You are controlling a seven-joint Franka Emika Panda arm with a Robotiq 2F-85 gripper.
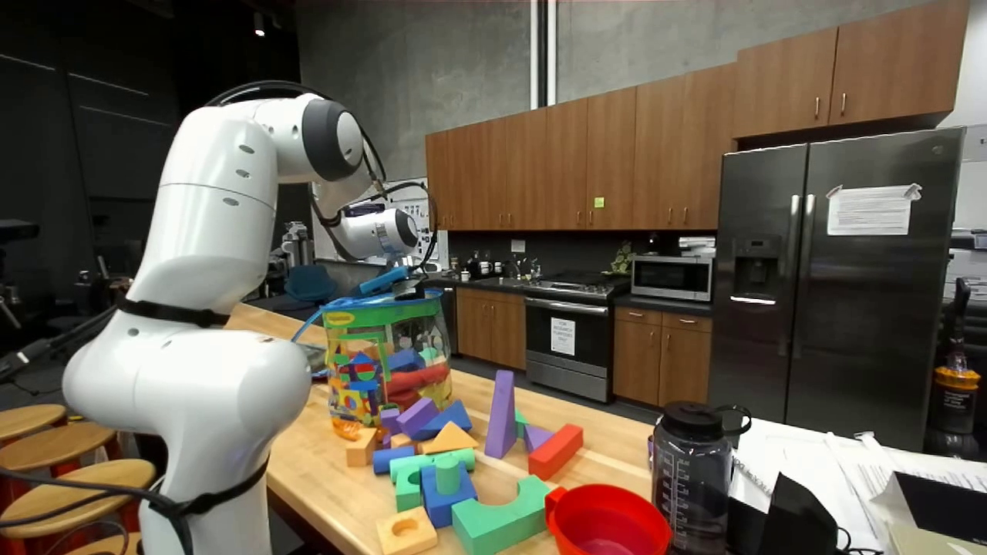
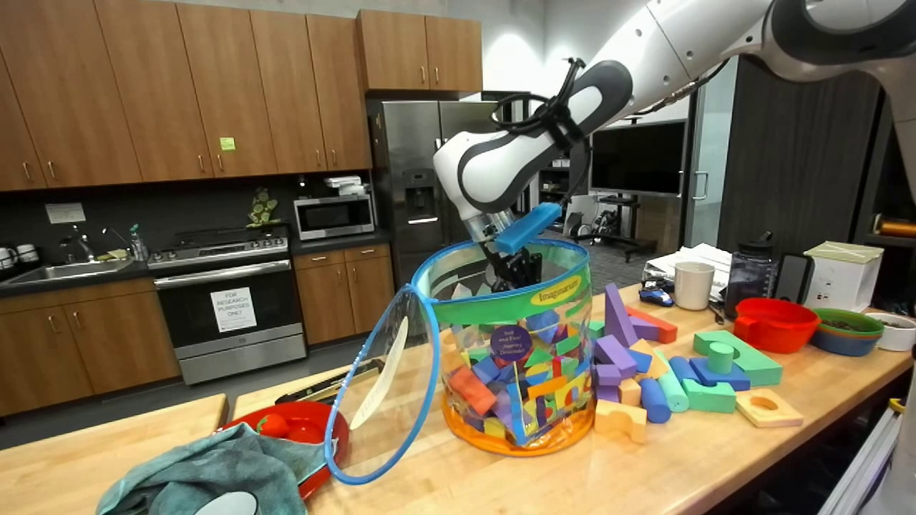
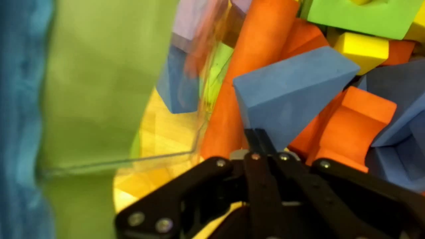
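Note:
A clear zip bag (image 2: 515, 305) with a green band and blue rim stands on the wooden counter, filled with foam blocks, its round lid (image 2: 401, 403) hanging open at the side. My gripper (image 2: 517, 273) points down into the bag's mouth, above the pile. In the wrist view the gripper is shut, with its fingertips pressed together and nothing showing between them. Just beyond the tips is a blue block (image 3: 297, 91); whether they touch it I cannot tell. Beside it lie an orange cylinder (image 3: 255, 55) and an orange curved block (image 3: 354, 127).
Loose blocks crowd the counter beside the bag, among them a tall purple wedge (image 1: 501, 415) and a green arch (image 1: 504, 518). A red cup (image 1: 606, 523) and a dark bottle (image 1: 691, 481) stand farther along. Opposite lies a red bowl (image 2: 330, 429) with a teal cloth (image 2: 215, 476).

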